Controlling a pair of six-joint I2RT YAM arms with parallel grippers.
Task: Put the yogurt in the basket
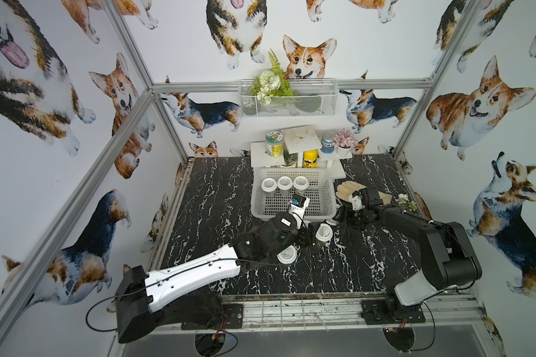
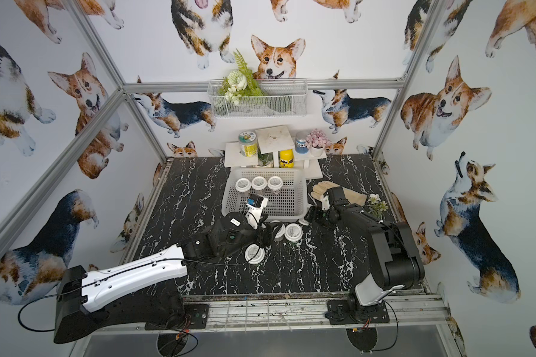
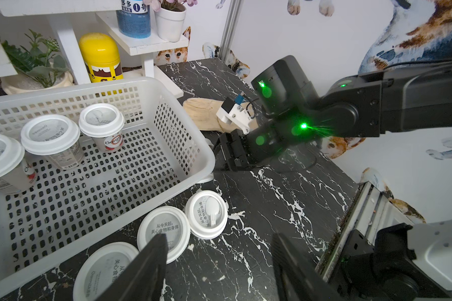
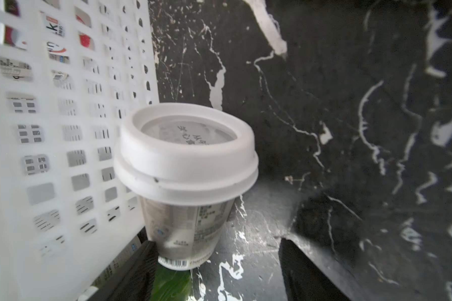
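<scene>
Three white-lidded yogurt cups (image 3: 50,135) stand in a row inside the perforated white basket (image 1: 258,205). In the right wrist view another yogurt cup (image 4: 185,165) stands, slightly tilted, beside the basket's outer wall. My right gripper is open by this cup, a finger (image 4: 143,271) low at its left; no grip on it shows. Along the basket's front side sit more yogurt cups (image 3: 206,214), lids up, on the dark tabletop. My left gripper is open above the table near them, holding nothing; from the top views it partly hides one lid.
A beige glove (image 1: 350,190) lies behind the right gripper. White shelves with a yellow bottle (image 3: 101,57) and plant pots stand behind the basket. Clear tabletop (image 1: 211,202) lies left of the basket; the two arms are close together at its front right corner.
</scene>
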